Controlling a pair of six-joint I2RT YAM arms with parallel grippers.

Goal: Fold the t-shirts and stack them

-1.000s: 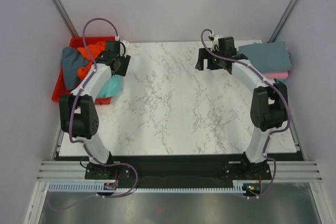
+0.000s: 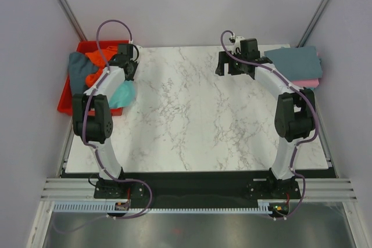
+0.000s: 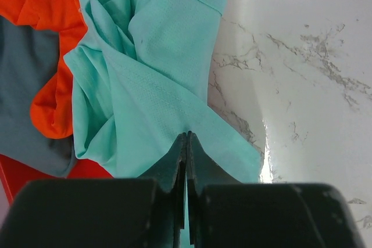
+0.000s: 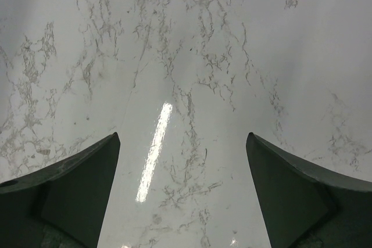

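Note:
The teal t-shirt point(image 3: 163, 85) spreads crumpled over the right edge of the red bin point(image 2: 65, 104), part of it lying on the table. Above that cloth my left gripper is shut, its fingertips meeting with no fabric between them; the teal shirt lies outside the fingers. Beside it in the bin are an orange t-shirt point(image 3: 53, 105) and a dark grey one point(image 3: 26, 85). At the far middle-right my right gripper point(image 2: 221, 64) hangs open over bare table, nothing between its fingers. A stack at the far right shows a dark teal folded shirt point(image 2: 293, 63) over a pink one point(image 2: 307, 83).
The white marble table point(image 2: 180, 108) is clear between the two arms. Its front edge borders a dark strip near the arm bases. The right forearm passes close to the folded stack.
My left gripper has gone from open to shut, shifting slightly left and towards the cloth. Its fingers missed the teal t-shirt at the edge of the red bin and caught none of the fabric. The teal shirt stays where it was. My right arm has hardly moved.

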